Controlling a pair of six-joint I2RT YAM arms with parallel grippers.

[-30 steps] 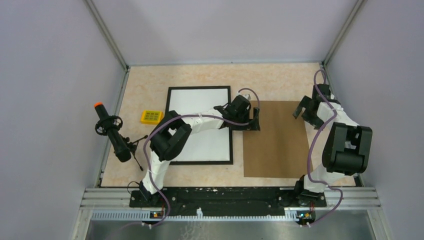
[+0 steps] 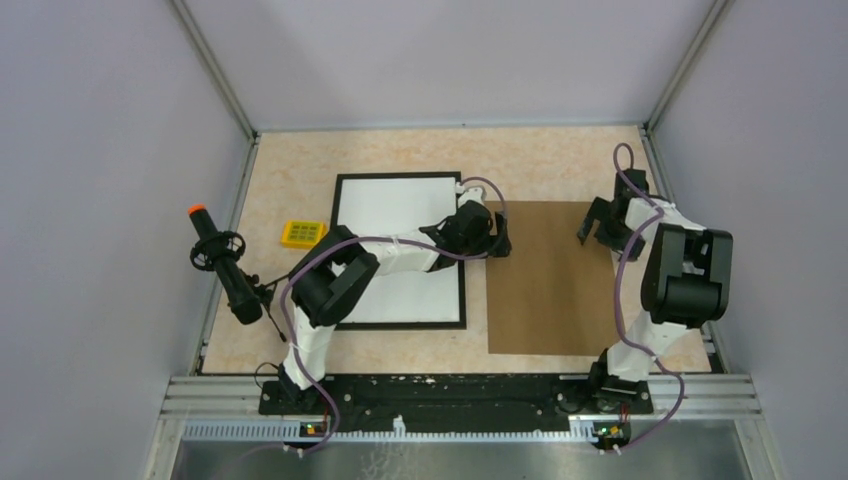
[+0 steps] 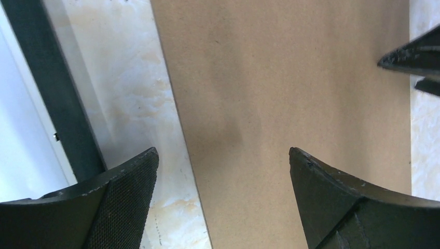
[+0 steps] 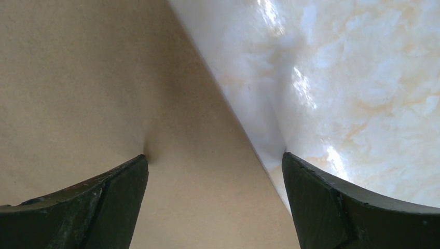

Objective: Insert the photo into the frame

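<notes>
On the left of the table lies a black-edged frame [image 2: 463, 300] with a white inside, partly covered by the left arm. To its right a flat brown board [image 2: 550, 300] rests on the tabletop. No separate photo can be made out. My left gripper is open over the board's left edge, its fingers [image 3: 337, 207] apart with nothing held. My right gripper also stands open, its fingers [image 4: 104, 202] on either side of the board's right edge; the right one appears beyond that edge, close to the table.
A yellow block [image 2: 302, 234] sits left of the frame. A dark camera stand [image 2: 225, 265] with an orange tip rises at the far left. Walls close in the table on the left, back and right. The strip of table [image 2: 540, 165] behind the board is clear.
Over the last second my left gripper has shifted slightly left along the board's edge. The right one has moved a little to the left and the right arm has swung inward.
</notes>
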